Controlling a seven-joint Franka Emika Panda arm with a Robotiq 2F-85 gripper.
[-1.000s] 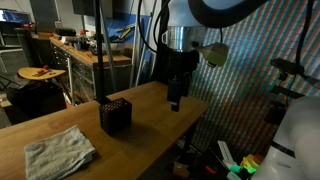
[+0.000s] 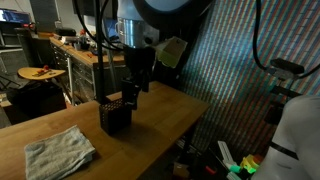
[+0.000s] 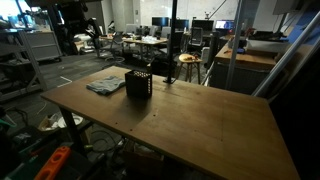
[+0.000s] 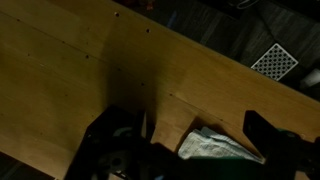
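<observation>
A grey cloth (image 2: 60,154) lies flat on the wooden table, and a black mesh box (image 2: 115,119) stands upright to its right. In the second exterior view, the cloth (image 3: 103,84) is left of the box (image 3: 138,86). My gripper (image 2: 135,88) is in the air, overlapping the box in the first exterior view; no contact with it shows. From the wrist, the gripper has its dark fingers spread wide, with nothing held between them. Part of the cloth (image 4: 210,146) shows below, in the gap; the rest is hidden by the gripper.
Bare wood covers much of the table (image 3: 210,115), especially its right side. A dark vertical pole (image 2: 99,50) rises behind the box. Beyond the table edge in the wrist view is a grey perforated patch (image 4: 275,62). Desks and chairs fill the background.
My gripper has travelled left in the first exterior view, from right of the box to overlapping it. The cloth and box have stayed where they were.
</observation>
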